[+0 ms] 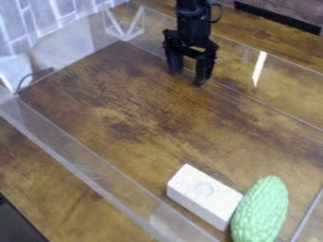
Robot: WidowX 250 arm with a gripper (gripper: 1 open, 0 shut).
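Note:
My black gripper (190, 59) hangs at the top centre, near the far wall of a clear-walled enclosure on the wooden table (113, 113). Its fingers point down and stand apart, with nothing visible between them. At the bottom right, well away from the gripper, lie a white block (202, 197) and a green, textured oval object (259, 210).
Transparent walls (70, 165) surround the work area. The middle and left of the enclosed floor are bare wood. A pale tiled surface (51, 24) is at the upper left, outside the walls.

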